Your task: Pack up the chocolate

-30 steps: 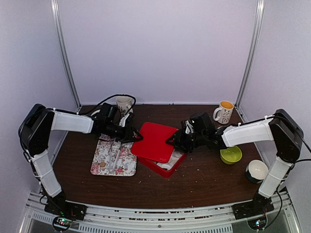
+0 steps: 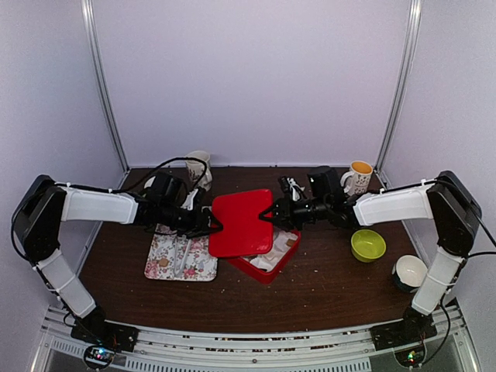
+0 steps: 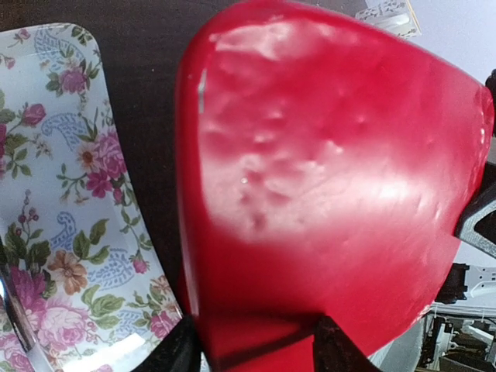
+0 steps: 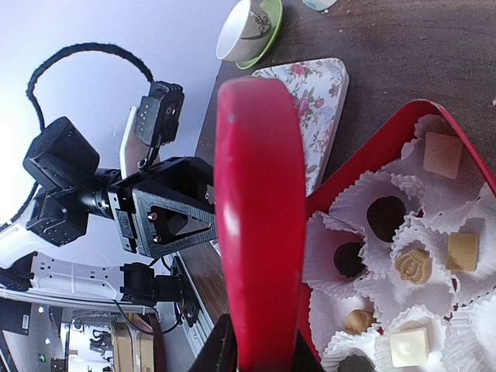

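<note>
A red lid [image 2: 240,223] is held raised over the red box [image 2: 259,271] by both grippers, one at each side. My left gripper [image 2: 211,222] is on the lid's left edge, and my right gripper [image 2: 272,213] is on its right edge. The box, uncovered in the right wrist view, holds chocolates [image 4: 461,252] in white paper cups [image 4: 372,291]. Part of the box is hidden under the lid in the top view.
A floral tray [image 2: 159,263] with utensils lies to the left. A white mug [image 2: 358,178], a green bowl [image 2: 368,245] and a dark-and-white cup [image 2: 409,273] stand to the right, another cup [image 2: 198,167] at the back left. The front table is clear.
Both grippers have shifted a little with the lid, the left one slightly leftward, the right one upward in the top view. The lid has turned straighter.
</note>
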